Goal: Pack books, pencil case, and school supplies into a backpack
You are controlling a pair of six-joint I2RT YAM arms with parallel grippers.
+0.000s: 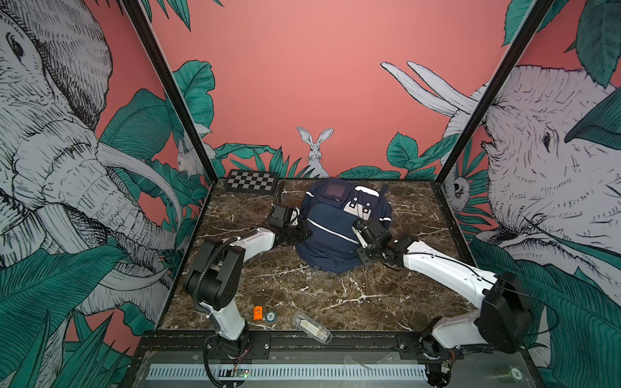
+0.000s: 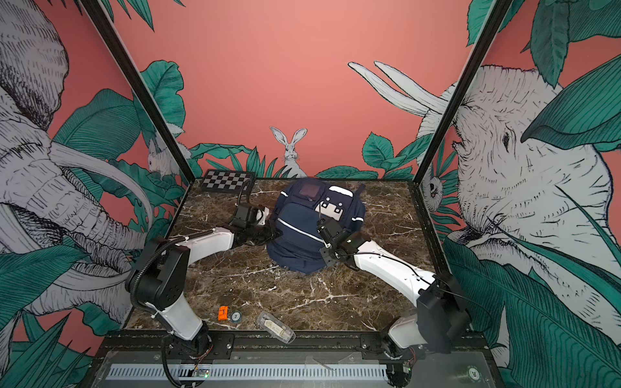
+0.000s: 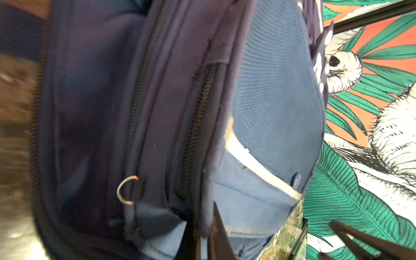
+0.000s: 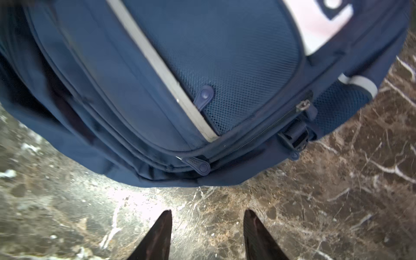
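A navy backpack (image 1: 333,223) lies in the middle of the table, its front with a white stripe and white patch facing up. At its left side is my left gripper, shut on a thin fabric edge beside a zipper. My right gripper stands open near the backpack's lower right, with only tabletop showing between its fingers; a zipper pull (image 4: 197,165) hangs from the bag's edge ahead of them. Near the front edge lie an orange item (image 1: 258,313), a small round item (image 1: 271,317) and a clear case (image 1: 311,327).
A black-and-white checkered board (image 1: 251,181) lies at the back left corner. Bare marble tabletop (image 1: 362,300) stretches between the backpack and the front edge. Free room also shows on the right side.
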